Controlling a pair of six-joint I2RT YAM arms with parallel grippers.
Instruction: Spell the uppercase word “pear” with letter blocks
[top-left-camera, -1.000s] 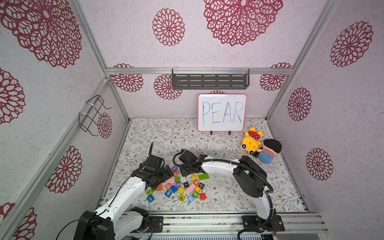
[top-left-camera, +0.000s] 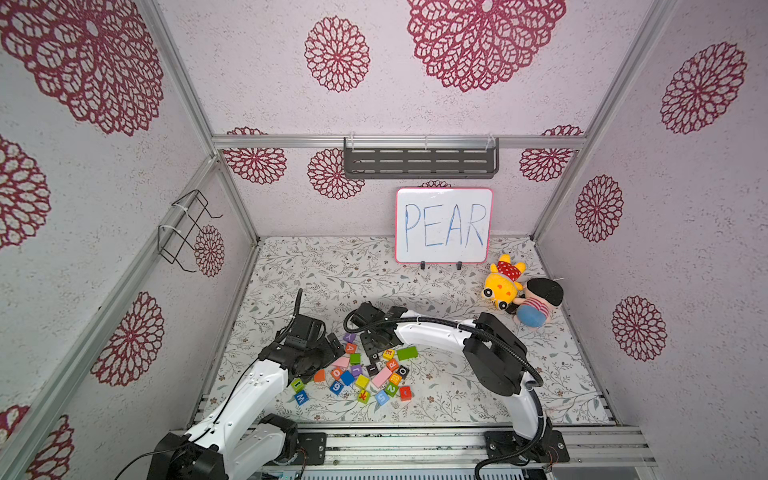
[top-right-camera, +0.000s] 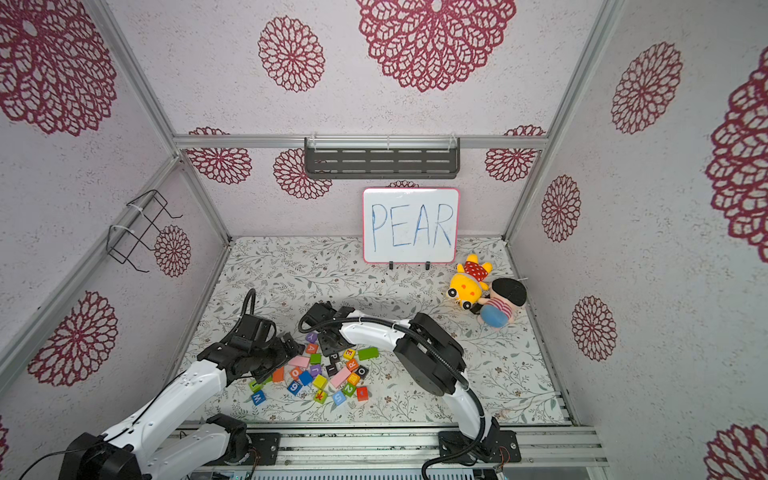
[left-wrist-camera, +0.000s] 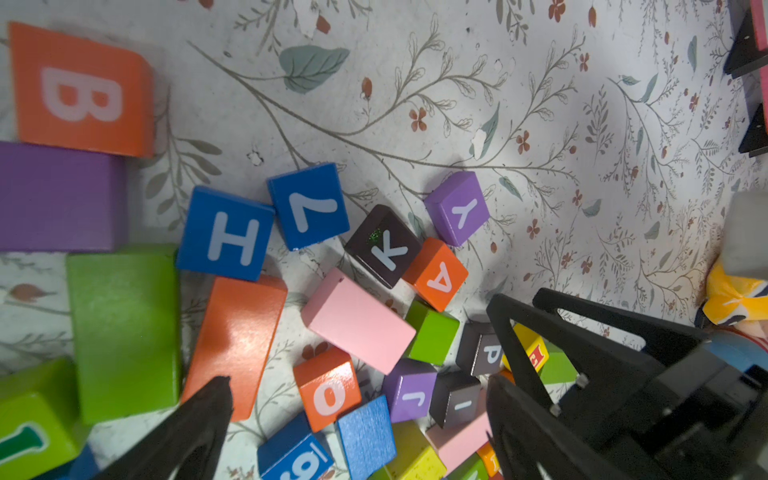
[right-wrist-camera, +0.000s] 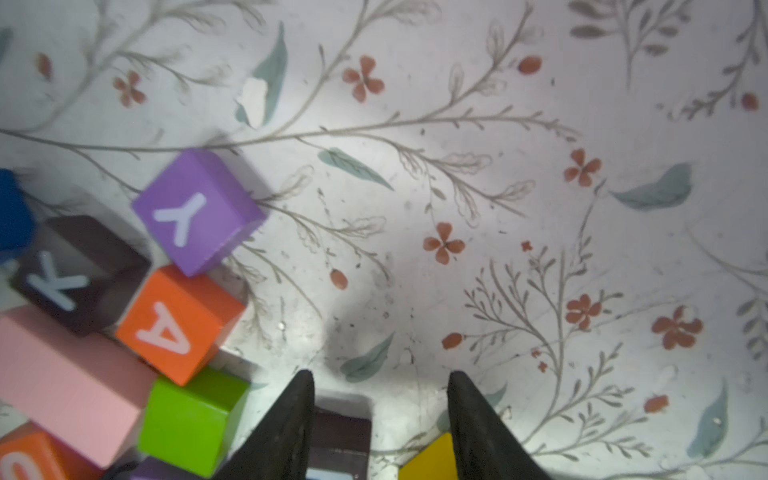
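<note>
Letter blocks lie scattered on the front table: a black P (left-wrist-camera: 485, 348), red-orange A (left-wrist-camera: 436, 273), yellow E (top-left-camera: 389, 353) and orange R (top-left-camera: 392, 364). The whiteboard (top-left-camera: 442, 225) reads PEAR. My left gripper is open above the left side of the pile, nothing between its fingers. My right gripper hangs part open over the dark block below the orange A; whether the fingers touch it is unclear.
Other blocks, such as the purple Y (right-wrist-camera: 200, 208), crowd round both grippers. Two plush toys (top-left-camera: 537, 306) lie at back right. The table's back middle is clear.
My right arm has moved slightly left and down over the pile. The left arm has shifted slightly. The blocks look unmoved.
</note>
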